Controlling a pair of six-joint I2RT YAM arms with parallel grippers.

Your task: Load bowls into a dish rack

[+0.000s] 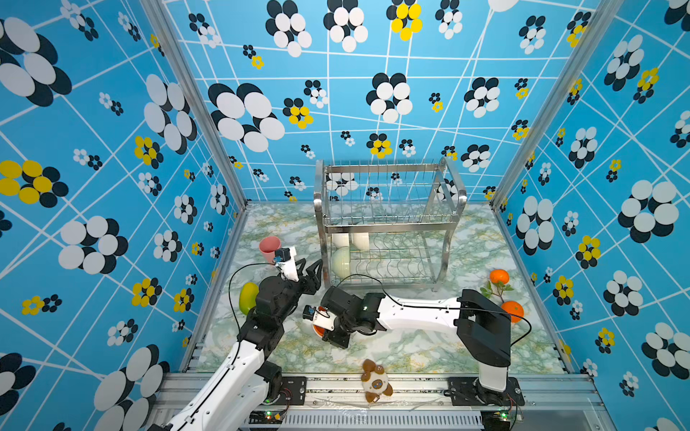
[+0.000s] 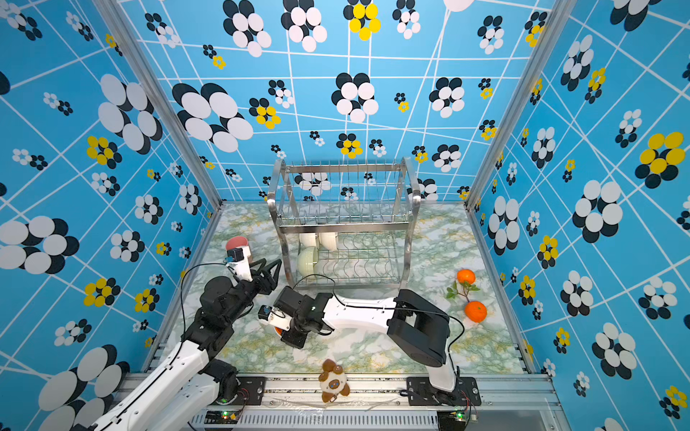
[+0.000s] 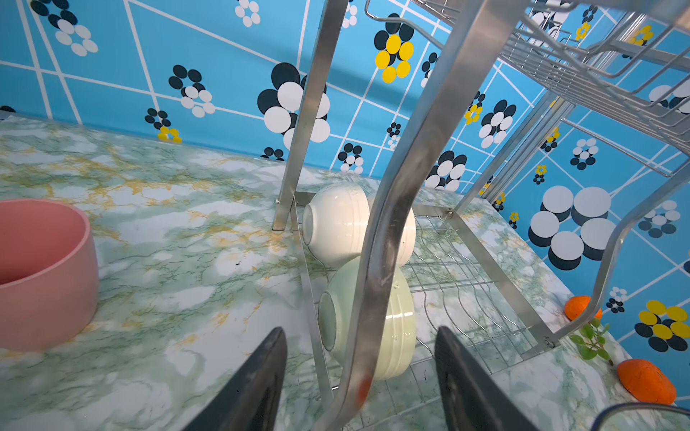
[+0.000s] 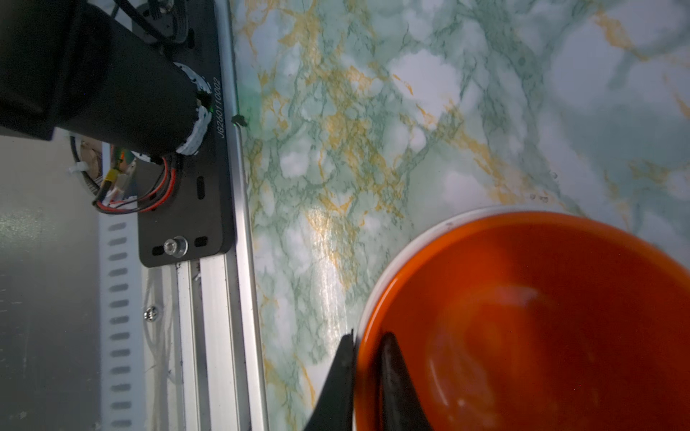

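An orange bowl (image 4: 532, 309) with a pale outside stands on the marbled table, mostly covered by the right arm in the top views. My right gripper has one finger inside its rim and one outside, close to the wall; whether they press on it cannot be told. The left gripper stands open and empty by the left front post of the metal dish rack (image 1: 391, 228). On the rack's lower tier, a green bowl (image 3: 402, 323) and a cream bowl (image 3: 339, 224) rest on their sides, with another pale piece behind the post.
A pink cup (image 1: 269, 246) stands left of the rack, and a green-yellow fruit (image 1: 248, 296) lies beside the left arm. Oranges (image 1: 511, 310) are at the right. A plush toy (image 1: 375, 380) sits on the front rail. The lower tier's right part is empty.
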